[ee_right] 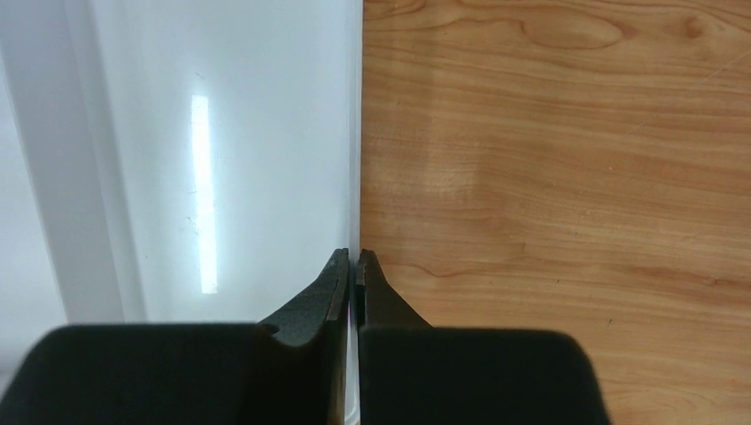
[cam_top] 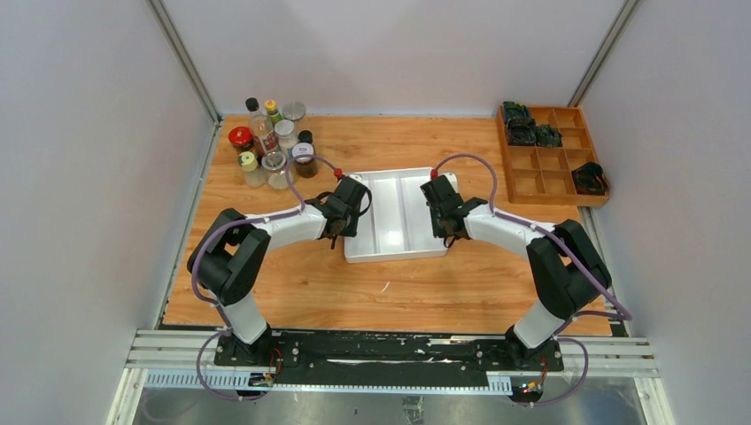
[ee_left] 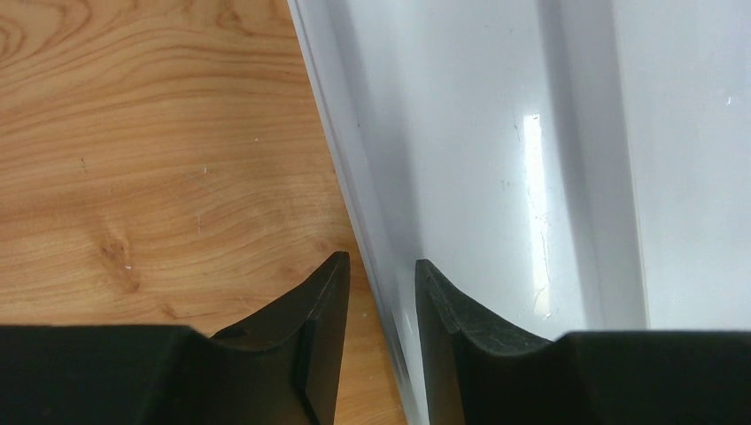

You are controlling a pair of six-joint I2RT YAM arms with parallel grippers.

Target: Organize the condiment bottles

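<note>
The white tray, split lengthwise into compartments, lies empty in the middle of the table. In the left wrist view, the fingers of my left gripper stand on either side of the tray's left wall. Wood shows between its outer finger and the wall, so a firm hold cannot be made out. The right gripper is shut on the tray's right wall, its fingertips close against both faces. Condiment bottles and jars crowd the back left: a clear tall bottle, a red-lidded jar, and several others.
A wooden compartment box with dark bundles stands at the back right. Bare table lies behind the tray, and more free room in front of it.
</note>
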